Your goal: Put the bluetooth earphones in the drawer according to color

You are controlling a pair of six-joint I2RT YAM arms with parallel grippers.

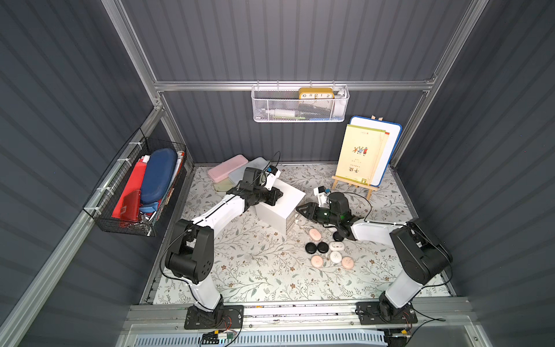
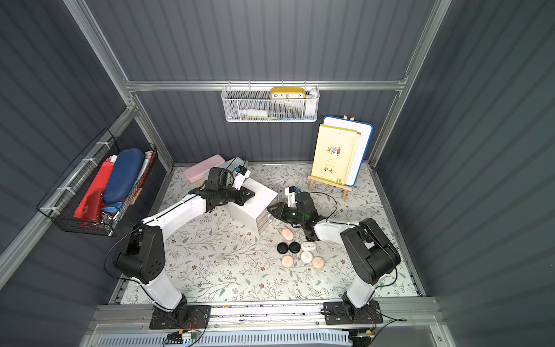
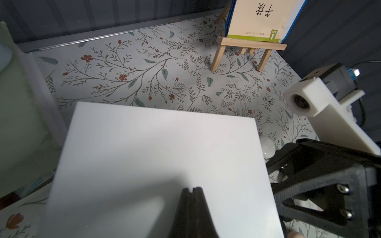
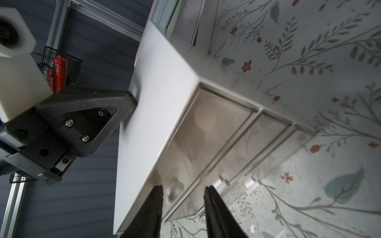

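A white drawer box [image 1: 280, 208] with clear-fronted drawers stands on the floral surface. My left gripper is shut, resting on or just over its top. My right gripper, part open, is at the drawer fronts, its fingers by the knob [image 4: 174, 190] of the top drawer. Earphone cases lie in front of and right of the box: black ones [image 1: 316, 247], pink ones [image 1: 316, 261] and white ones [image 1: 336, 257]. The drawers appear closed.
Soft pouches [image 1: 225, 167] lie behind the box. An easel [image 1: 361, 156] stands at the back right, a wire basket [image 1: 138, 185] hangs left, a mesh basket [image 1: 300, 112] on the back wall. The front left surface is clear.
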